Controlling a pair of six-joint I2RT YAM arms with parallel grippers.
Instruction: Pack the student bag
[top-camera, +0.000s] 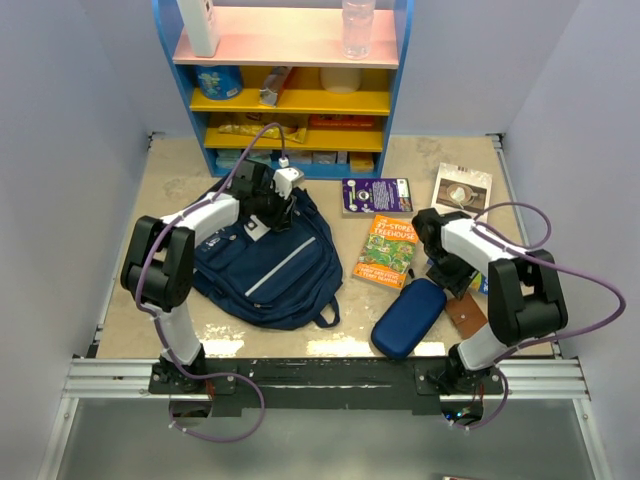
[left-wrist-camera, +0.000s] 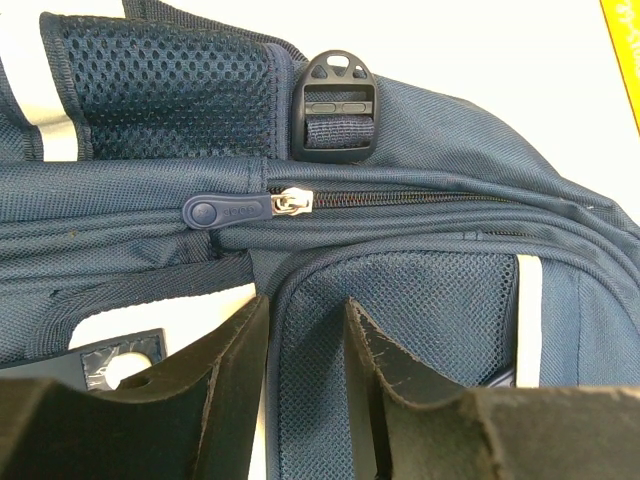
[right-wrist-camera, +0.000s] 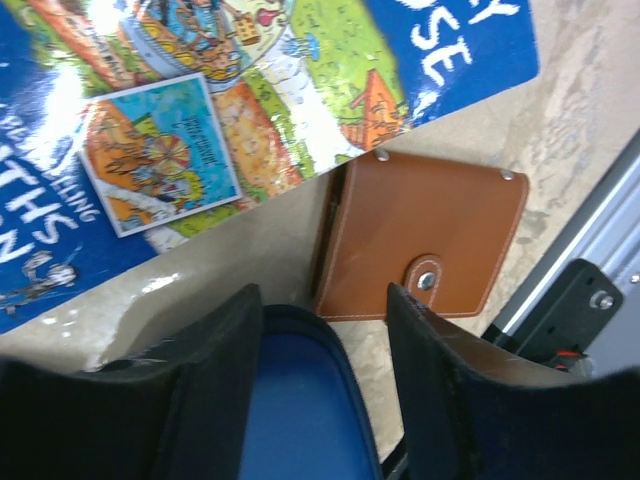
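The navy school bag lies flat on the left of the table. My left gripper hovers over its top, part open, with nothing between its fingers; a zipper pull and a strap buckle show just beyond. On the right, my right gripper is part open and empty above a brown wallet and the blue pencil case. A blue illustrated book lies just behind the wallet. An orange book and a purple book rest in the middle.
A beige book lies at the back right. Behind the table stands a shelf unit holding a bottle, tins and packets. The table's front edge runs close to the pencil case and wallet.
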